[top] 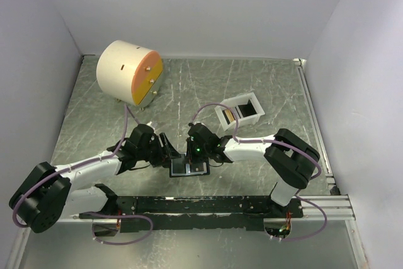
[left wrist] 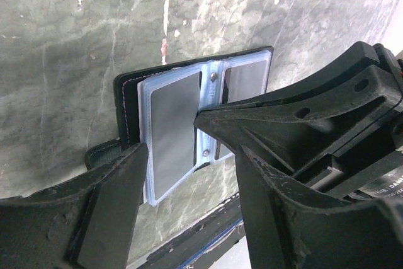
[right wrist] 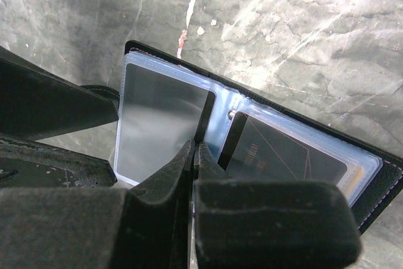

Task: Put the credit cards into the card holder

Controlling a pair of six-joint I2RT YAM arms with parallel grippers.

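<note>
The black card holder (top: 181, 175) lies open on the table between my two arms, its clear pockets facing up. In the left wrist view a dark grey card (left wrist: 174, 127) fills the near pocket. A black card with thin lines (right wrist: 283, 152) shows in the other pocket in the right wrist view. My right gripper is shut, its fingertips pressed near the holder's middle fold, nothing visible between them. At the holder's left edge my left gripper stands open, fingers apart, with nothing gripped.
A white box (top: 252, 118) with a divider and several cards in it stands at the back right. A cream barrel-shaped cabinet (top: 119, 67) with an orange and yellow front sits at the back left. The table's middle is free behind the arms.
</note>
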